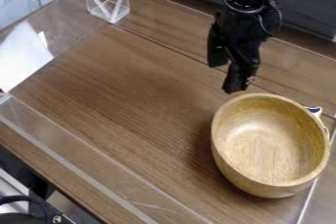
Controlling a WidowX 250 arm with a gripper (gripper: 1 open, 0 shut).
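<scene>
My black gripper (229, 63) hangs over the back right of the wooden table, above and behind a large light wooden bowl (269, 141). It is open, with nothing visible between its fingers, and it does not touch the bowl. The bowl stands upright at the front right and looks empty inside.
A clear acrylic stand (108, 6) sits at the back left, and a white sheet (19, 53) is at the left edge. A small white object (313, 110) shows behind the bowl. The middle and left of the table (125, 100) are otherwise bare. A dark wall runs along the back.
</scene>
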